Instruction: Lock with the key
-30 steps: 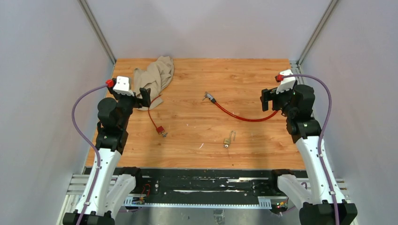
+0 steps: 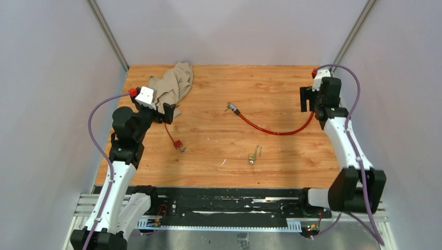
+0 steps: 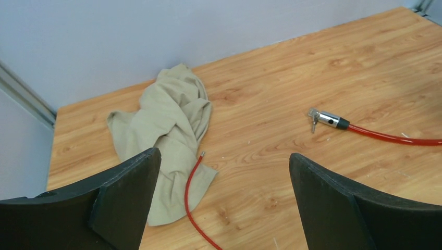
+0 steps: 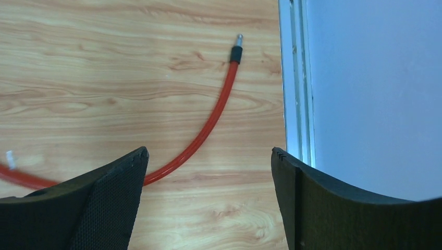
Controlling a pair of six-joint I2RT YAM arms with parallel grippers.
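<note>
A red cable lock (image 2: 276,133) lies curved on the wooden table, its silver lock head (image 3: 327,117) with a key in it at mid-table, its metal-tipped plug end (image 4: 237,54) toward the right edge. A brass padlock (image 2: 252,158) lies nearer the front. My left gripper (image 2: 160,111) hangs open and empty over the left side; in its wrist view the lock head is right of centre. My right gripper (image 2: 306,99) hovers open and empty over the right side, the cable below it.
A beige cloth (image 2: 172,83) lies at the back left, with a thin red cord (image 2: 170,134) and small red fitting (image 2: 177,144) beside it. The middle of the table (image 2: 260,94) is mostly clear. Walls and metal rails border the sides.
My right arm has moved toward the back and right, lowering its gripper. My left gripper has shifted slightly right.
</note>
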